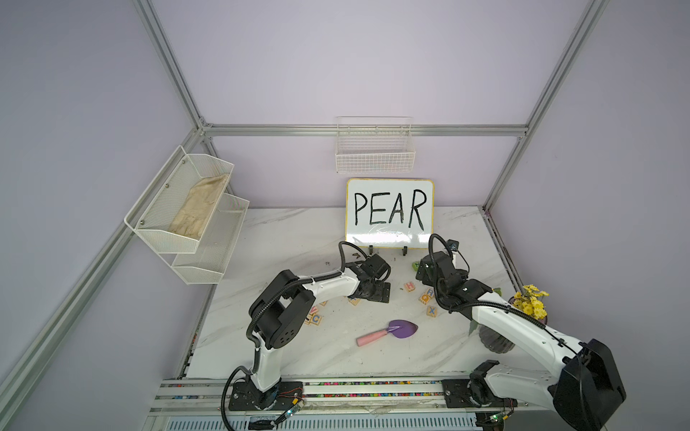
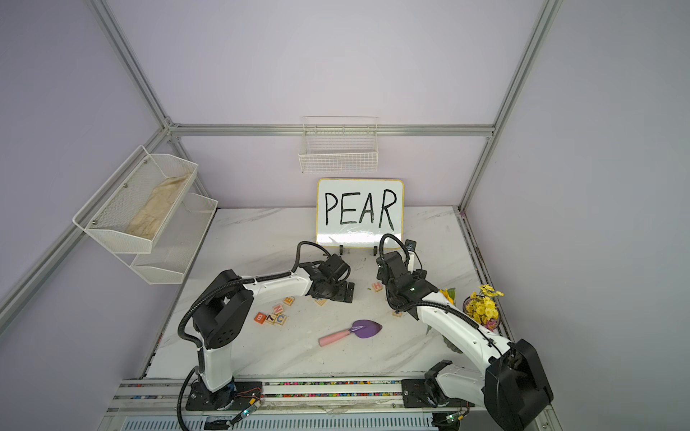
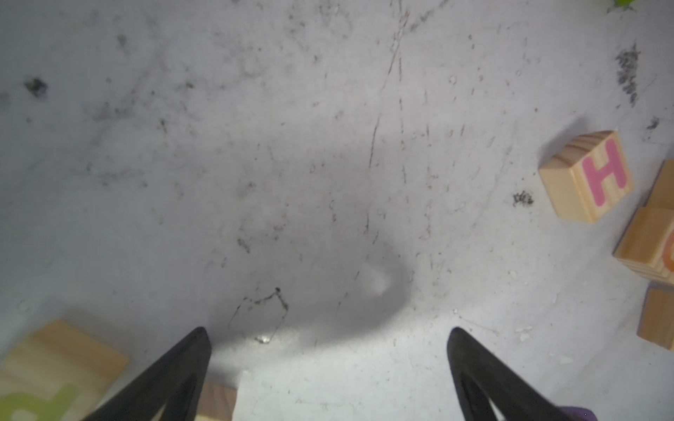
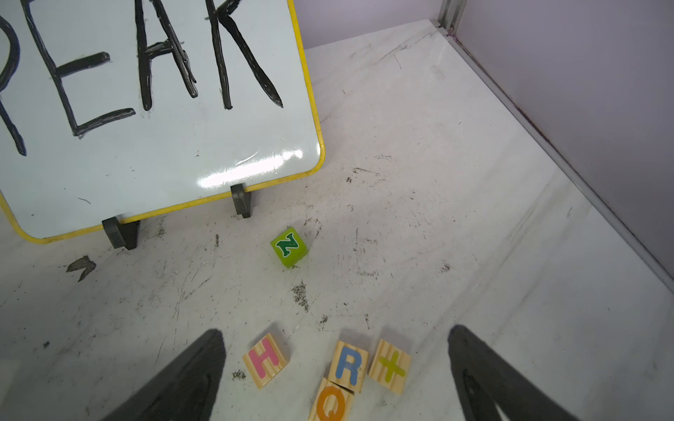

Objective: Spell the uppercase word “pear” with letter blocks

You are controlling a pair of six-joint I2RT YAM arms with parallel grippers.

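Note:
In the right wrist view lie the R block (image 4: 348,365), touching the Q block (image 4: 330,401), the plus- or X-marked block (image 4: 389,366), the H block (image 4: 264,360) and a green N block (image 4: 288,246). My right gripper stands open above them, empty. The left wrist view shows my left gripper open over bare table, nothing between its fingers. Beside its left finger are a block with a green letter (image 3: 59,375), cut off at the edge, and another block (image 3: 217,401) mostly hidden. The whiteboard (image 1: 389,233) reads PEAR.
More letter blocks, including a C block (image 2: 279,319), lie in a cluster at left. A pink-handled purple trowel (image 1: 402,329) is at front centre. Yellow flowers (image 1: 531,301) stand at the right edge. The back right of the table is clear.

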